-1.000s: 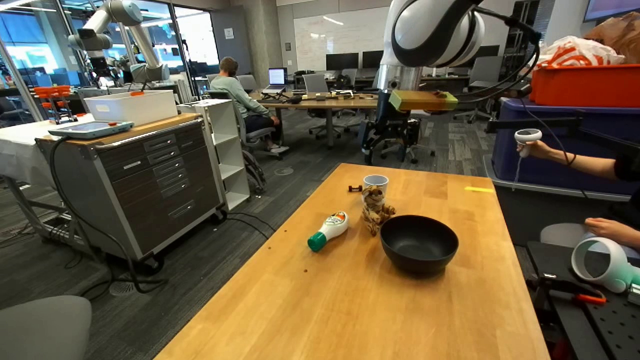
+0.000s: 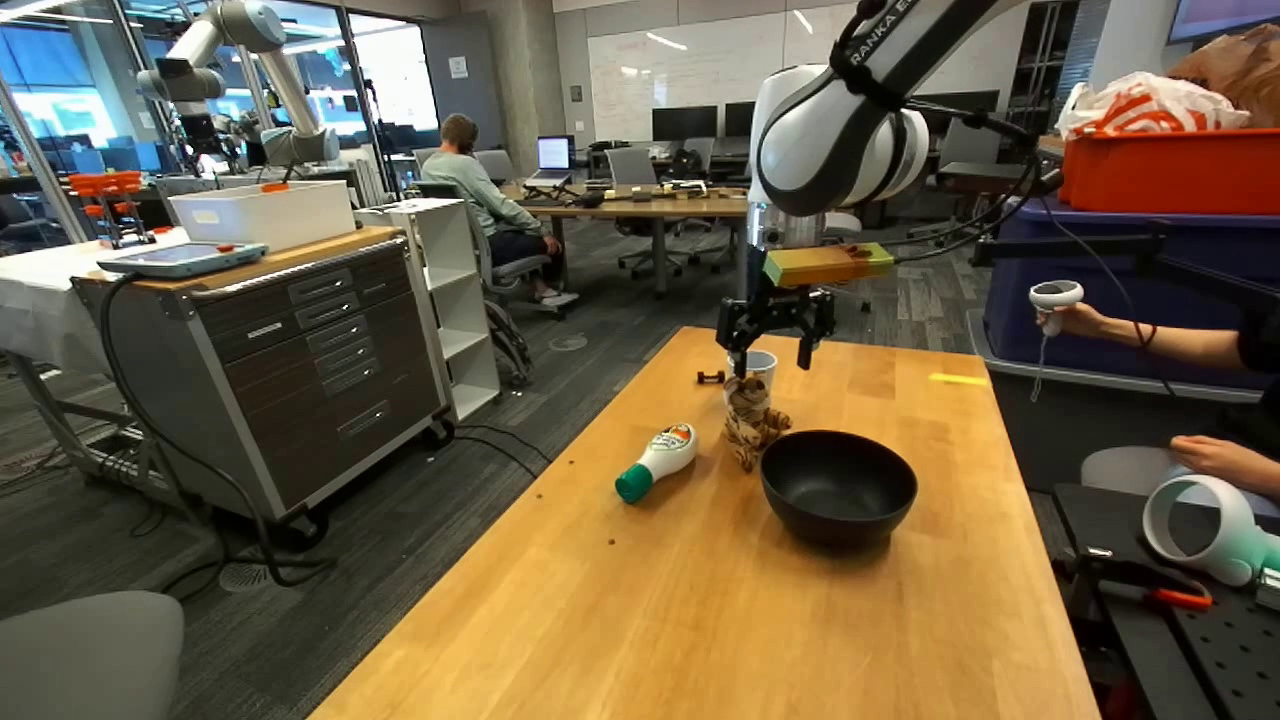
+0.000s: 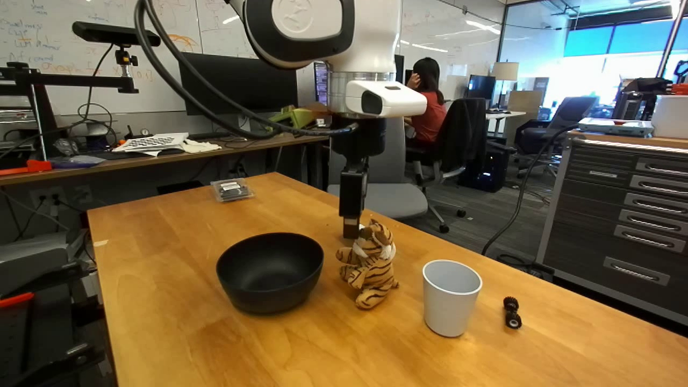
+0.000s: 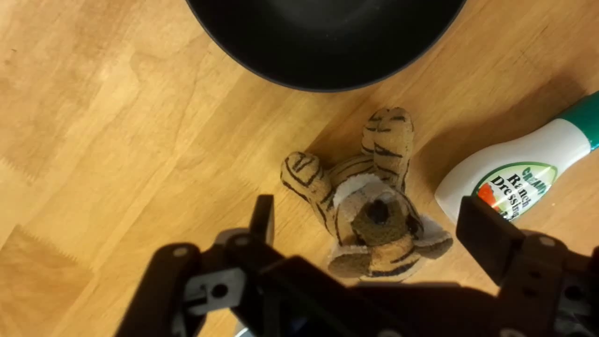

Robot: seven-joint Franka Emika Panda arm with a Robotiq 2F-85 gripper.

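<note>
A striped plush tiger (image 2: 749,426) sits upright on the table beside the black bowl (image 2: 837,486). In the wrist view the tiger (image 4: 379,219) shows from above, its head between the spread fingers and its legs pointing toward the bowl (image 4: 331,50). My gripper is open, and nothing is held. Exterior view 2 has the gripper (image 3: 351,232) end-on, its tip near the top of the tiger's head (image 3: 374,242); whether they touch I cannot tell. From exterior view 1 the gripper (image 2: 774,360) hangs over the tiger's side of the table.
A ranch dressing bottle (image 4: 519,163) lies close by one finger. A pale cup (image 3: 451,296) and a small black dumbbell-shaped item (image 3: 512,313) stand past the tiger. A clear package (image 3: 232,189) lies at the far end. Much of the table's near part in exterior view 1 is bare.
The arm has come down, bringing my gripper from well above the table to just above the tiger. Tiger, bowl, bottle and cup have stayed where they were.
</note>
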